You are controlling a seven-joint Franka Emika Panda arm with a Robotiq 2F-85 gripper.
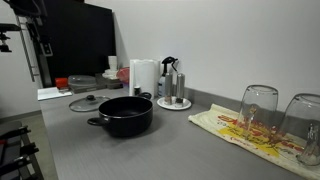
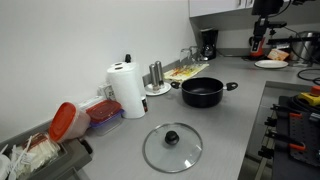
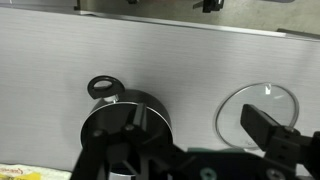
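Note:
A black two-handled pot (image 1: 126, 117) rests on the grey table, its top uncovered. The round glass lid (image 2: 172, 147), with a black knob, lies flat on the table apart from the pot. From above, the pot (image 3: 123, 130) appears at the left and the lid (image 3: 257, 112) at the right. My gripper is open high over the table, with no object visible between its fingers; its black fingers overlap parts of both pot and lid in the wrist view.
A paper towel roll (image 2: 124, 91) and a white plate (image 1: 174, 103) with bottles stand behind the pot. Two upturned glasses (image 1: 257, 108) rest on a patterned towel (image 1: 222, 122). A grey tray of plastic cutlery borders the lid's side. Bare table surrounds the pot's front.

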